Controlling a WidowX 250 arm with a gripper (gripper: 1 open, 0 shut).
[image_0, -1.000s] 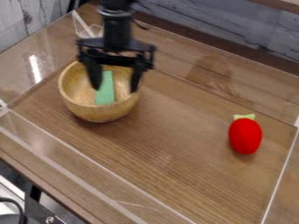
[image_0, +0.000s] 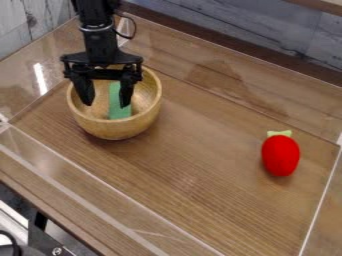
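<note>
The black robot gripper (image_0: 104, 82) hangs at the upper left over a tan bowl (image_0: 94, 125), open, its fingers reaching down inside the bowl on either side of a green object (image_0: 118, 112). The green object stands in the bowl; whether the fingers touch it cannot be told.
A red object with a pale green top (image_0: 279, 155) lies on the wooden table (image_0: 201, 190) at the right. The middle and front of the table are clear. A grey wall (image_0: 27, 30) is at the back left.
The gripper has moved left a little, staying over the bowl. The bowl and the red object look unmoved.
</note>
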